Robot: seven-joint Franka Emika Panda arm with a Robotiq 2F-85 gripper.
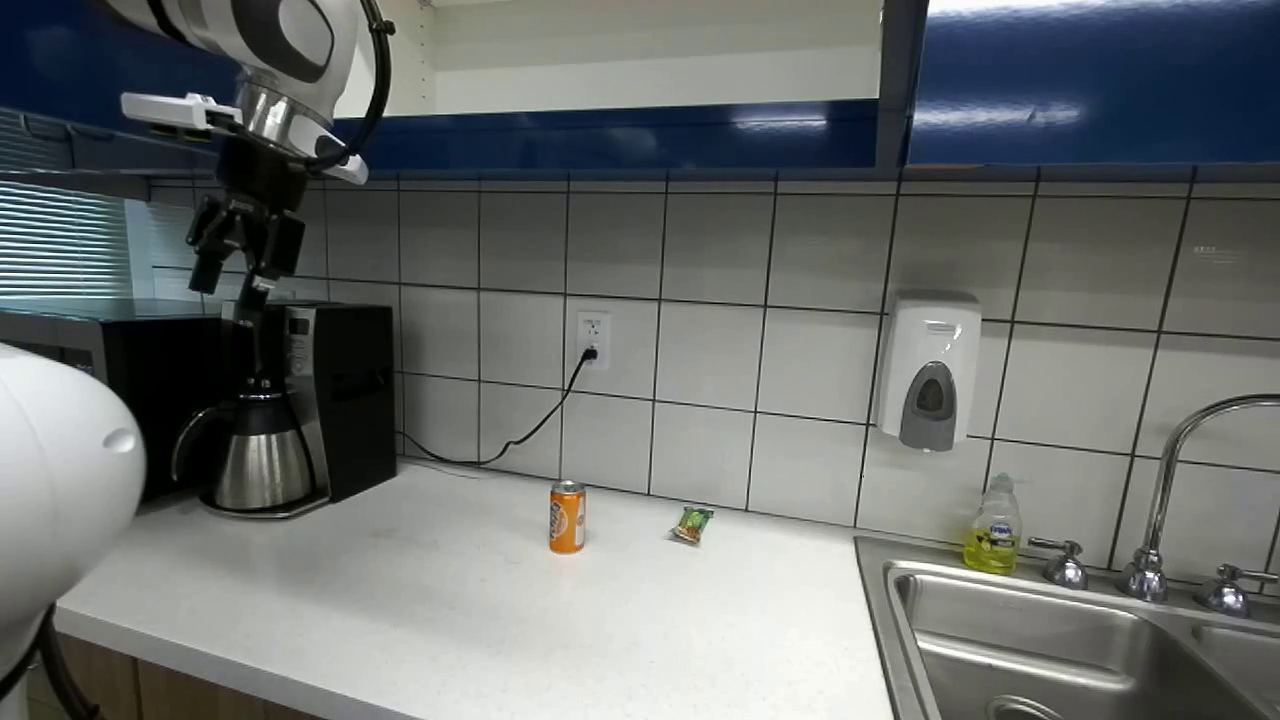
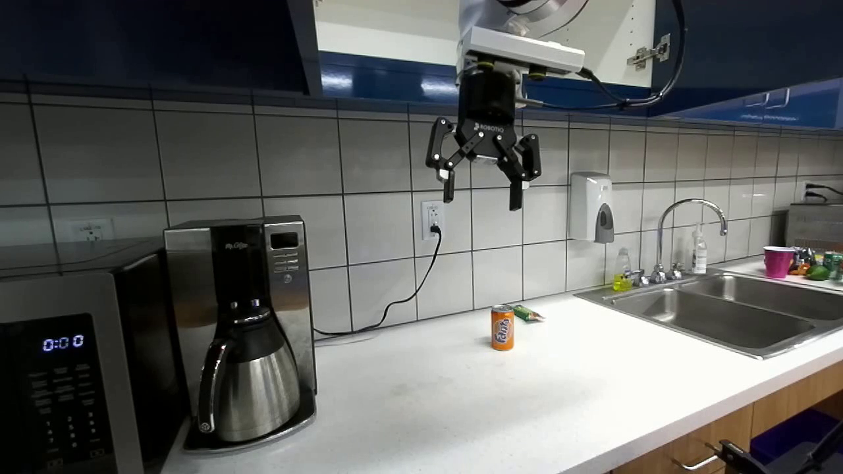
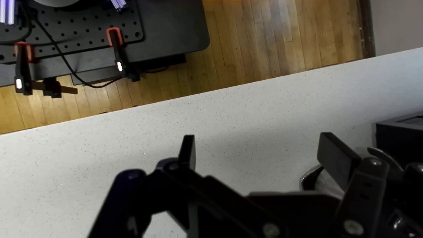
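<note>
My gripper (image 2: 482, 199) hangs high above the counter with its fingers spread apart and nothing between them. In the wrist view the two fingertips of the gripper frame only bare white counter far below. An orange Fanta can (image 2: 502, 328) stands upright on the counter, lower than the gripper and well apart from it. Close to the can, nearer the wall, lies a small green snack packet (image 1: 692, 524). Neither the can nor the packet shows in the wrist view.
A coffee maker (image 2: 286, 300) with a steel carafe (image 2: 257, 387) stands beside the microwave (image 2: 63, 379). Its cord runs to the wall outlet. The sink (image 1: 1032, 636) and soap bottle (image 1: 993, 528) are on the right. Open cupboard shelving (image 1: 654, 66) is overhead. The front counter (image 1: 480, 636) is clear.
</note>
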